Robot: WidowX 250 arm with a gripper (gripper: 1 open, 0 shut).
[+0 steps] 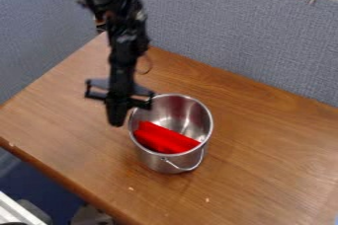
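A steel pot [191, 111] with a wire handle holds a red cylindrical object [165, 138] lying inside it. My dark gripper [117, 113] is low over the wooden table, just left of the pot's rim and outside it. It is motion-blurred and looks shut, with nothing visible between its fingers.
The wooden table [264, 160] is clear to the right of the pot and at the front left. Grey padded walls [244, 32] run along the back and left edges.
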